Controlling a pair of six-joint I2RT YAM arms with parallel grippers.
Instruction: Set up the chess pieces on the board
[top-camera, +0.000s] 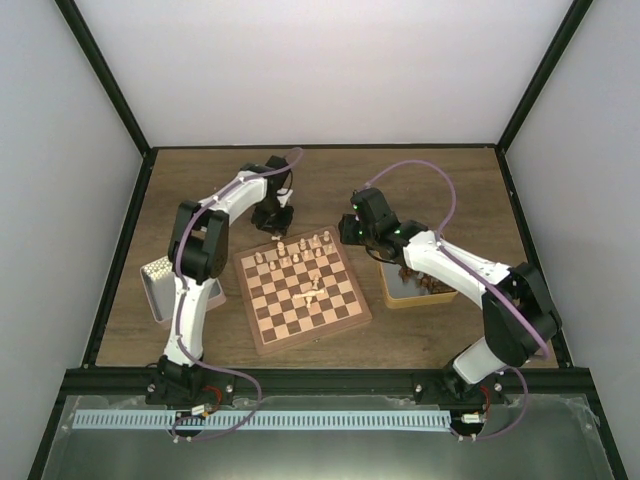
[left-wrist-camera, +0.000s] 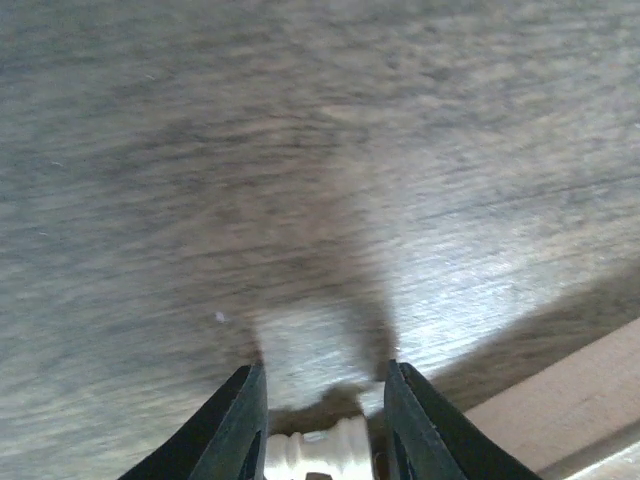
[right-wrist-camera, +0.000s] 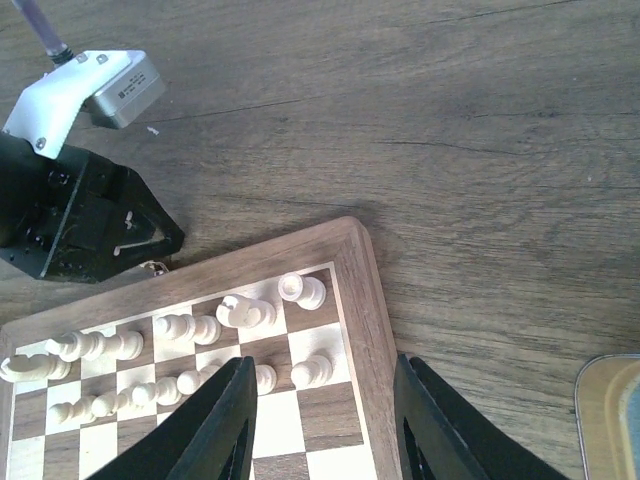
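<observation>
The chessboard (top-camera: 300, 320) holds several white pieces (right-wrist-camera: 310, 290), most standing along its back rows, a few lying near the middle. My left gripper is just beyond the back edge, low over a white piece (left-wrist-camera: 318, 450) that sits outside the frame of the board, at the bottom of the left wrist view; its fingers are apart, not visibly holding it. My right gripper hangs above the back right corner of the board, fingers apart and empty.
A tray of white pieces (top-camera: 160, 300) sits at the left, partly behind my left arm. A yellow-rimmed bin (top-camera: 420, 302) with brown pieces is at the right. The table behind the board is clear.
</observation>
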